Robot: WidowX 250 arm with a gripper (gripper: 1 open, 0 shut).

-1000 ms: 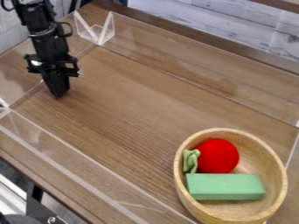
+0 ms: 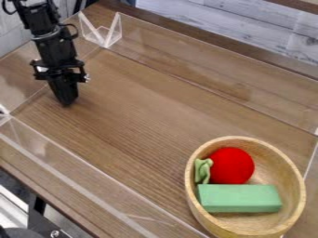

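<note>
My gripper (image 2: 65,91) hangs at the upper left, its black fingertips low over the bare wooden table (image 2: 137,130), shut with nothing visible between them. At the lower right a round wooden bowl (image 2: 199,213) holds a red ball (image 2: 232,163), a green block (image 2: 239,198) and a small pale green item (image 2: 202,170) that looks soft or leafy.
Most of the table between my gripper and the bowl is clear. Clear plastic brackets (image 2: 102,33) stand along the left side. A white plank wall runs along the back right.
</note>
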